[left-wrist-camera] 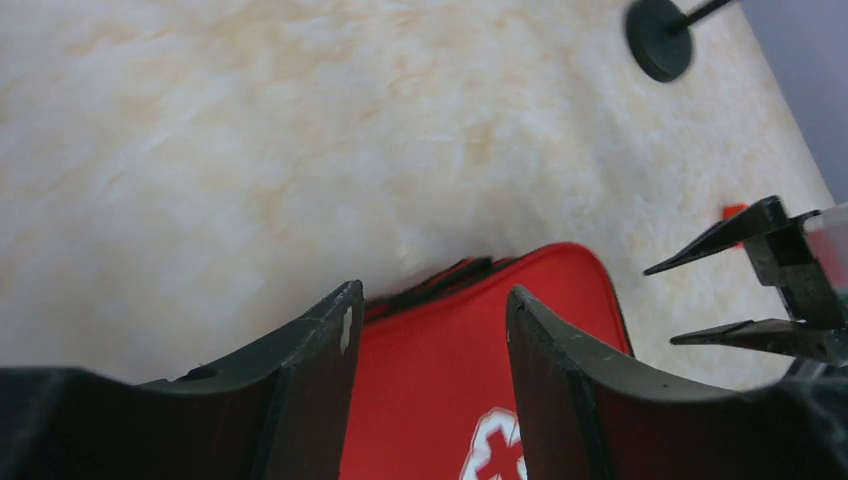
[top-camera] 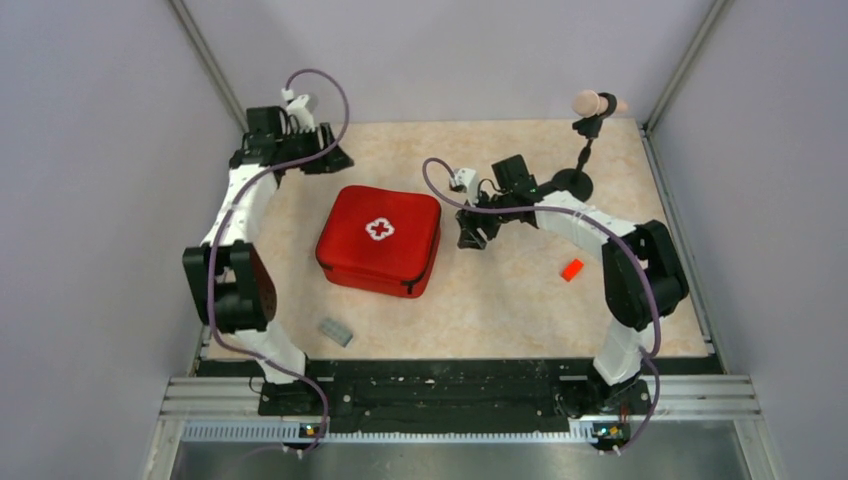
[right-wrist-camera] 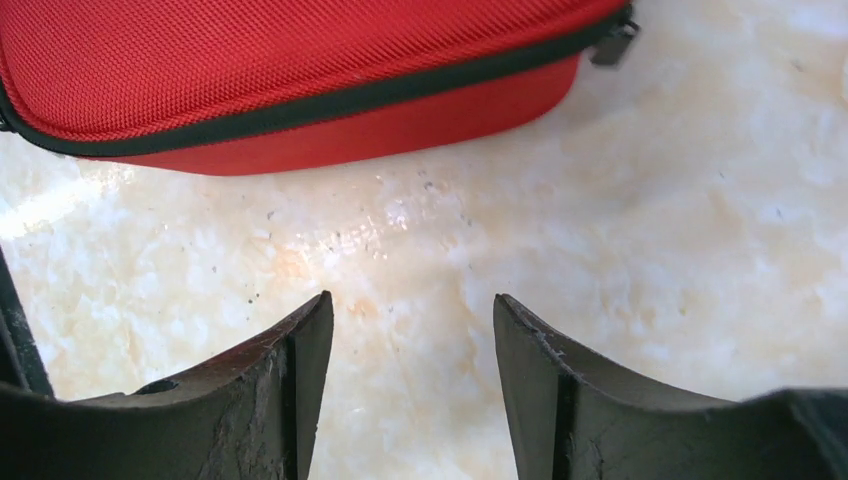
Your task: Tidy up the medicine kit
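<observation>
The red medicine kit [top-camera: 378, 232], with a white cross emblem on its lid, lies closed left of the table's middle, turned slightly askew. My left gripper [top-camera: 335, 160] hangs beyond the kit's far left corner, clear of it. In the left wrist view its fingers [left-wrist-camera: 318, 370] stand apart with the kit's lid seen beyond them and nothing held. Just right of the kit is my right gripper [top-camera: 472, 238], open and empty. Bare tabletop shows between its fingers in the right wrist view, with the kit's zipped side and black zipper pull [right-wrist-camera: 613, 47] farther off.
A grey block [top-camera: 337, 332] lies at the table's front left. On the right are a small red-orange block [top-camera: 572, 269] and a black-based stand [top-camera: 572, 184]. The table's front middle is bare.
</observation>
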